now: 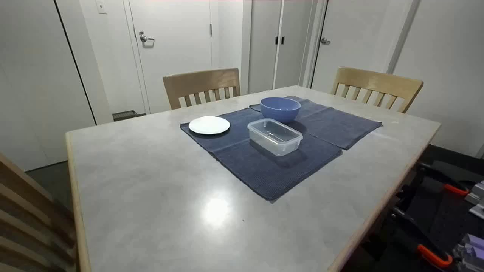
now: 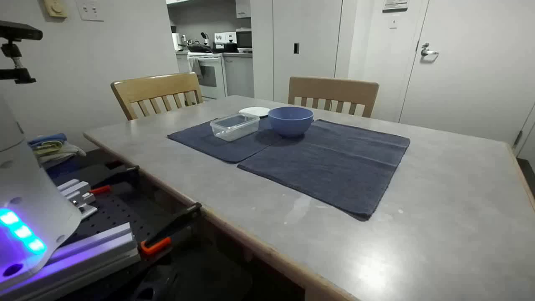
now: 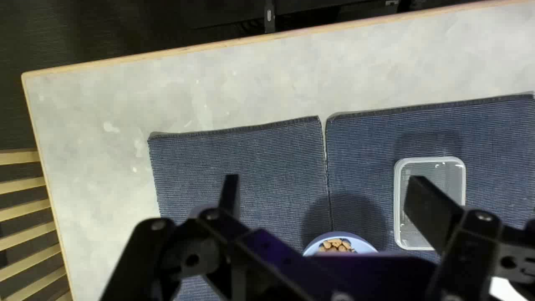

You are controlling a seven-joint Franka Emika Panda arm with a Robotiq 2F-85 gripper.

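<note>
My gripper is wide open above the table, its two black fingers far apart with nothing between them. Below it, in the wrist view, a blue bowl (image 3: 312,248) holds several brown nut-like pieces (image 3: 337,245); the gripper's body hides most of it. A clear rectangular plastic container (image 3: 431,168) lies under the right finger and looks empty. Exterior view 1 shows the blue bowl (image 1: 280,111) just behind the container (image 1: 275,136), with a white plate (image 1: 209,125) to their left. Neither exterior view shows the gripper.
Two dark blue placemats (image 1: 276,179) (image 2: 331,170) lie side by side under the dishes. Around them the grey table (image 1: 149,190) is bare. Wooden chairs (image 2: 333,93) stand along its edges, and clamps (image 2: 160,243) grip the robot's side.
</note>
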